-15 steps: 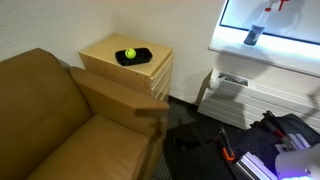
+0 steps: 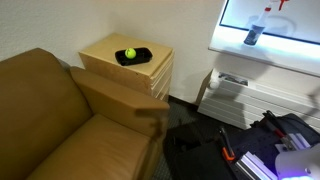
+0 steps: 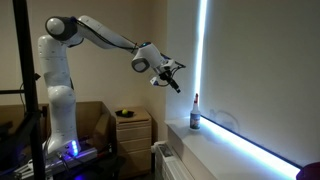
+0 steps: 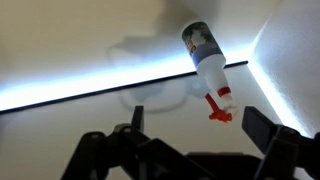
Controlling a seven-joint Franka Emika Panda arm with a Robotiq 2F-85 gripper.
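Note:
A bottle with a white neck and red spray top stands upright on the window sill point(image 2: 232, 42); I see the bottle point(image 2: 255, 30) at the top right of exterior view 1, the bottle point(image 3: 195, 112) right of centre in exterior view 2, and the bottle point(image 4: 203, 46) in the upper wrist view. High in the air, up and to the left of it, hangs my gripper point(image 3: 180, 78). The wrist view shows the gripper open, its dark fingers point(image 4: 260, 130) wide apart with nothing held. The red nozzle appears between them in the picture, but the bottle is well apart from them.
A black tray point(image 2: 143, 57) with a yellow-green ball point(image 2: 130, 53) rests on a wooden cabinet point(image 2: 100, 53). Beside it is a brown sofa point(image 2: 100, 145). Below the sill is a white radiator point(image 2: 250, 98). A bright light strip point(image 3: 245, 145) runs along the wall behind the sill.

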